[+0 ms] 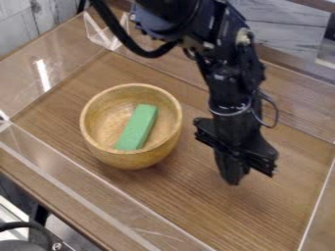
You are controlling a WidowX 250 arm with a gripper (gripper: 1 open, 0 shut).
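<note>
A tan round bowl point(102, 110) rests on the wooden table at the left, with a long green block point(139, 127) lying inside it. My black gripper point(233, 162) is low over the table to the right of the bowl, apart from it, shut with nothing visible between its fingers.
The wooden table point(157, 211) is bare in front and around the bowl. Pale plank surfaces border it at the upper right and upper left, and a dark cable shows at the lower left corner.
</note>
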